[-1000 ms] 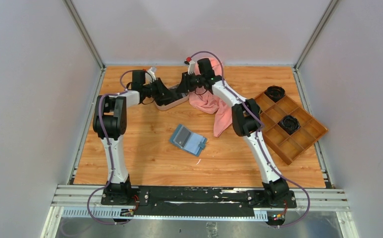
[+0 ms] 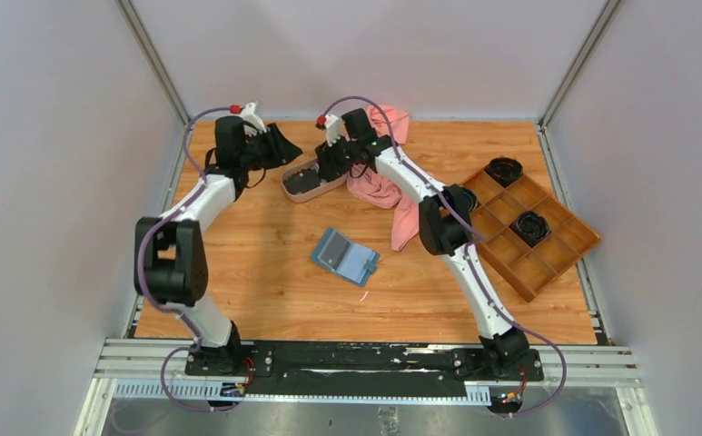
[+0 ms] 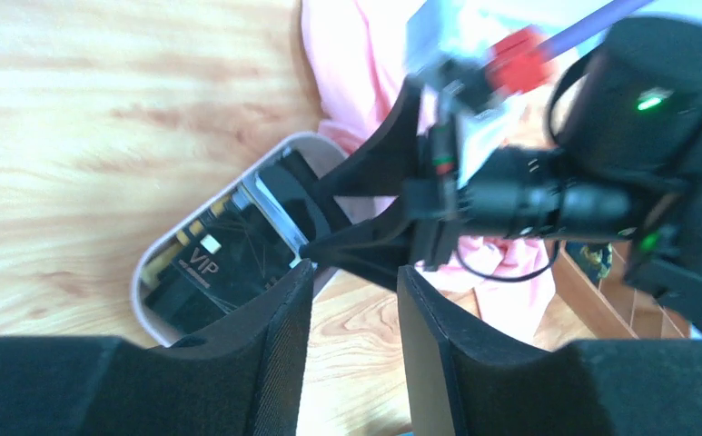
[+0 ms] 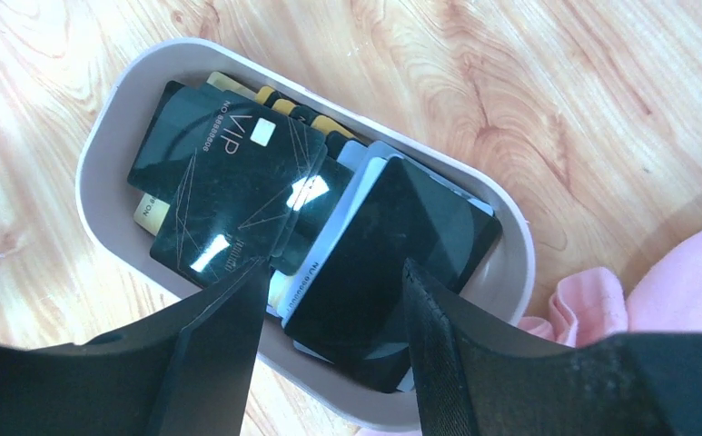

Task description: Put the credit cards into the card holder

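The blue card holder [image 2: 361, 261] lies spread on the table's middle, a grey panel on its left part. Behind it, a pale oval box [image 4: 102, 195] holds several credit cards: a dark VIP card [image 4: 247, 195] at one end, a black card [image 4: 401, 254] tilted over pale ones at the other. My right gripper is at that second end, fingers apart, with the black card lying beyond and between them in view; contact is unclear. My left gripper hangs in the air by the box's left end, open and empty.
A crumpled pink cloth [image 2: 406, 222] lies against the box's right side. To the right stands a wooden compartment tray [image 2: 533, 272] holding black coils [image 2: 530, 228]. A small white scrap [image 2: 363, 296] lies before the holder. The front left is clear.
The left gripper has risen away from the box toward the back left. The right gripper has shifted a little left over the box. The card holder has not moved.
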